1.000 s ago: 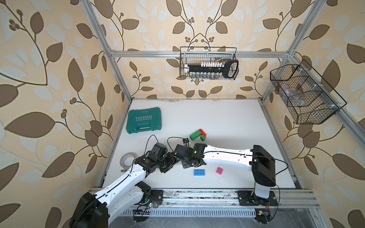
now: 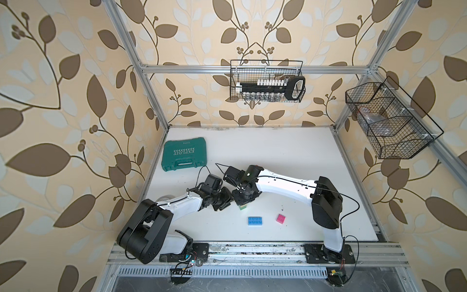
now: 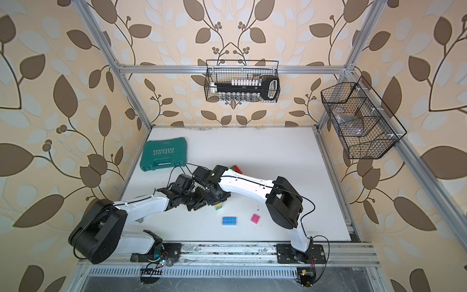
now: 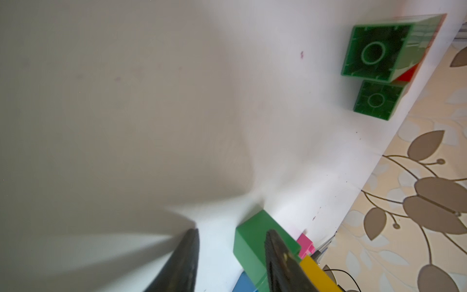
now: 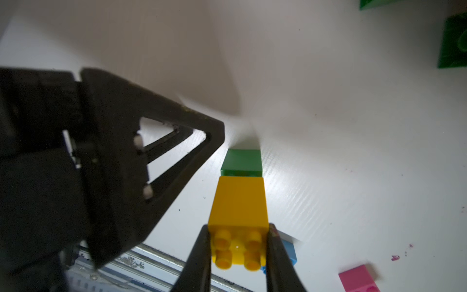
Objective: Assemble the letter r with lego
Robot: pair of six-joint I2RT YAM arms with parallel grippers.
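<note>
In the right wrist view my right gripper is shut on a yellow brick (image 5: pixel 238 199), studs toward me, above a green brick (image 5: pixel 241 160). My left gripper is part open close beside it, nothing clearly between its fingers; the green and yellow bricks (image 4: pixel 321 272) show just past its fingertips. Two more green bricks (image 4: pixel 379 51), with red (image 4: pixel 406 74) behind, lie farther off. A blue brick (image 2: pixel 255 221) and a pink brick (image 2: pixel 280 218) lie at the front of the table.
A green case (image 2: pixel 184 153) lies at the back left. Wire baskets (image 2: pixel 266 82) hang on the walls. The back and right of the white table (image 2: pixel 296 148) are otherwise clear.
The right arm has moved toward the back, now hiding much of the green-red bricks in the top left view. The left arm has shifted right and its gripper sits slightly differently.
</note>
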